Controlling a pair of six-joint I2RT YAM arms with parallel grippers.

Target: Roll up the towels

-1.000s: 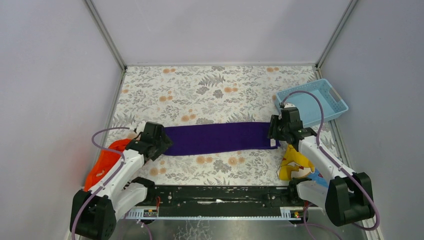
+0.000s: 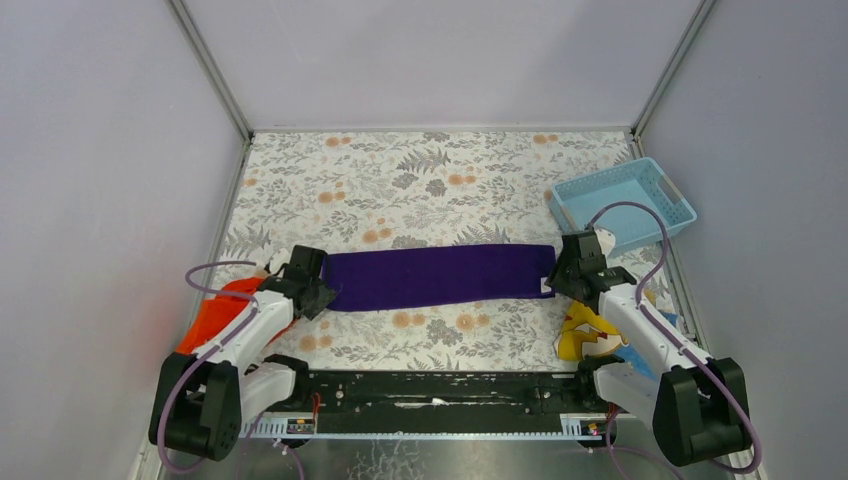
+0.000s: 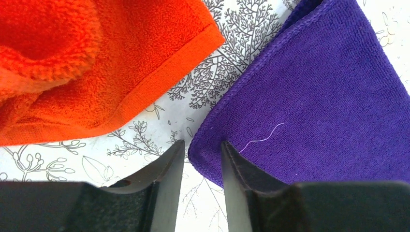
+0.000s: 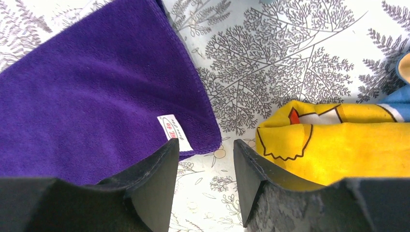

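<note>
A purple towel (image 2: pixel 438 275) lies flat in a long strip across the table. My left gripper is low over its near-left corner, in the left wrist view (image 3: pixel 309 106), with its fingers part open and the corner between or just beneath the fingertips; whether it touches cannot be seen. My right gripper is open over the towel's right end, by the corner with a white label (image 4: pixel 171 126), holding nothing.
An orange towel (image 2: pixel 215 320) is bunched at the left. Yellow and blue cloths (image 2: pixel 580 330) lie at the front right. A light blue basket (image 2: pixel 654 217) sits at the back right. The table's back middle is clear.
My left gripper has shifted slightly at the towel's left end. My right gripper has moved a little toward the front and right. The purple towel looks unchanged.
</note>
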